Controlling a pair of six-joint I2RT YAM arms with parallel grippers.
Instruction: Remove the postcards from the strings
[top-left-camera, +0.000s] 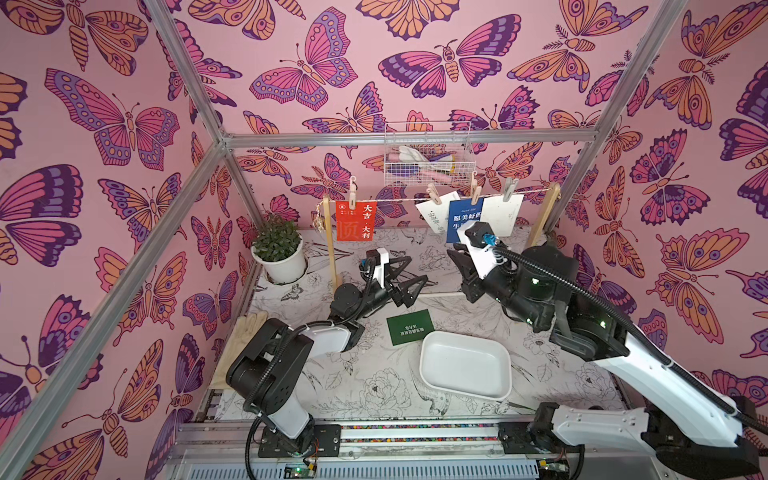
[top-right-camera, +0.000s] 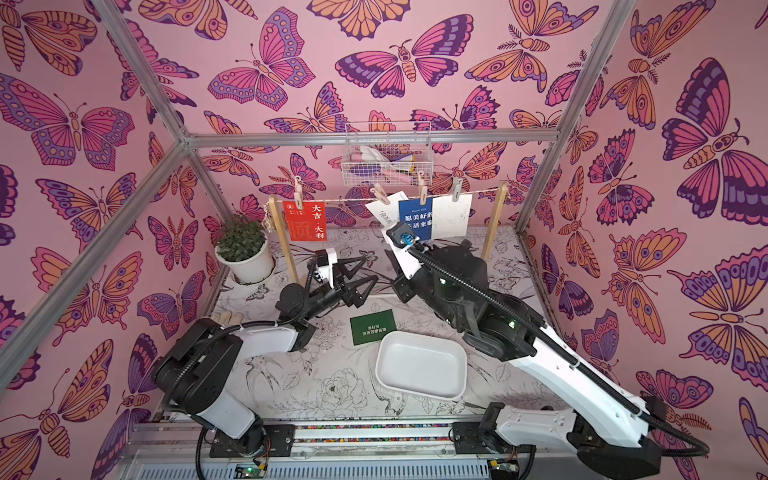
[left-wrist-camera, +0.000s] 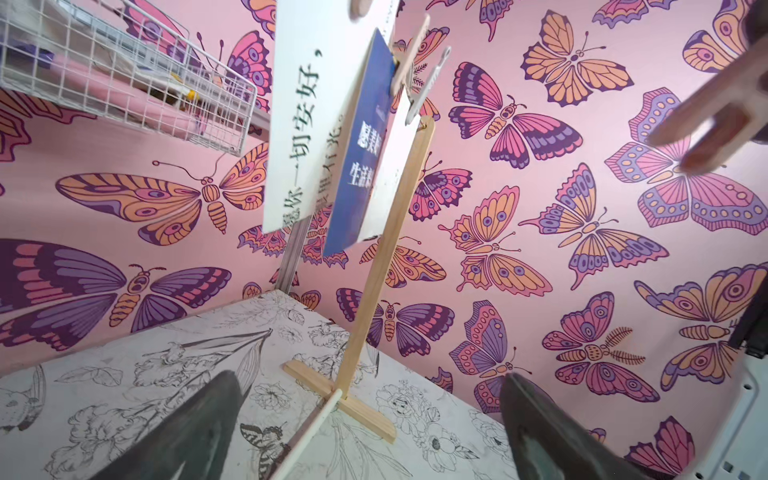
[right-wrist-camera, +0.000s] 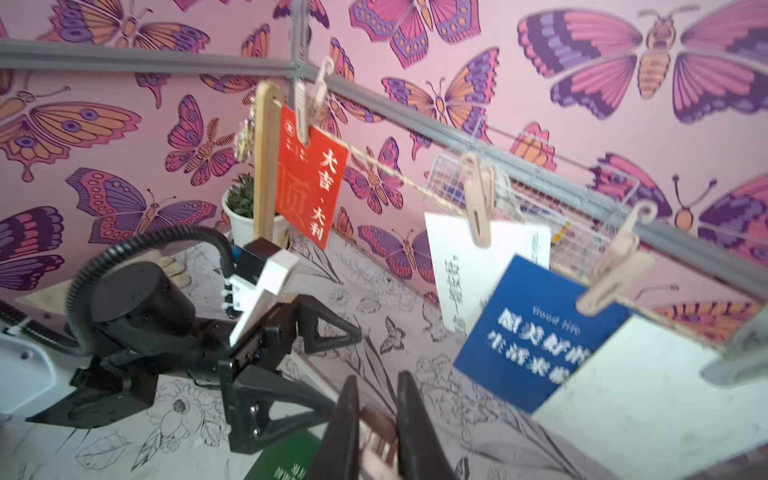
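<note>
A red postcard (top-left-camera: 356, 221) hangs from the string by a clothespin at the left post. Toward the right post hang a white postcard (right-wrist-camera: 483, 262), a blue postcard (right-wrist-camera: 537, 329) and another white one (right-wrist-camera: 652, 392), each with a clip. A green postcard (top-left-camera: 409, 327) lies flat on the table. Below the string my left gripper (top-left-camera: 414, 277) stands open and empty; its fingers (left-wrist-camera: 188, 432) are spread wide. My right gripper is shut on a wooden clothespin, which also appears blurred in the left wrist view.
A white tray (top-left-camera: 465, 392) rests in front of the green postcard. Wooden posts (top-left-camera: 330, 244) hold the string. A potted plant (top-left-camera: 278, 248) stands at the left, and a wire basket (top-left-camera: 428, 171) is on the back wall. The table's front left is mostly clear.
</note>
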